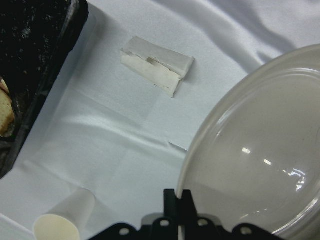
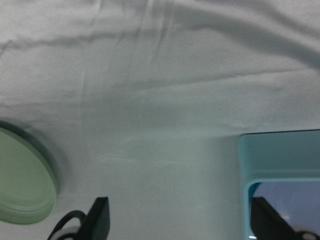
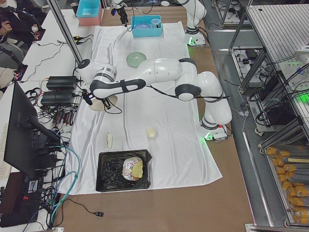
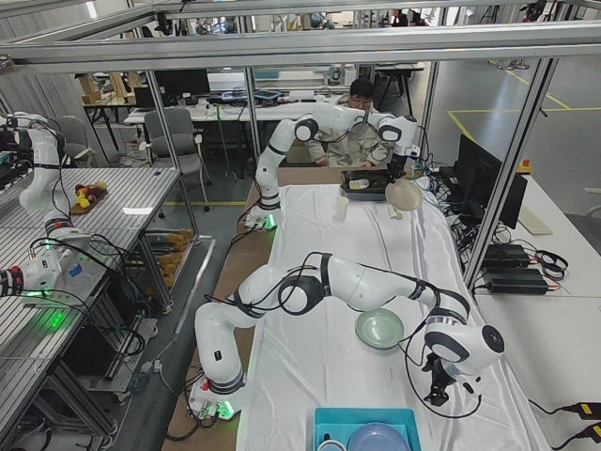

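Observation:
My left gripper is shut on the rim of a cream plate (image 1: 255, 145), held above the white cloth; the plate also shows in the camera right view (image 4: 405, 195). Below lie a folded paper piece (image 1: 152, 72) and a paper cup (image 1: 65, 215). A black tray (image 1: 35, 45) holds a foil-wrapped item with bread (image 3: 133, 168). My right gripper stands open over the cloth, between a green plate (image 2: 22, 180) and a blue bin (image 2: 280, 150) with a blue plate inside.
A monitor (image 3: 19, 130), cables and black boxes line the table beside the cloth (image 3: 178, 169). The cloth's middle between the green plate and the black tray is mostly clear. A metal frame surrounds the workspace.

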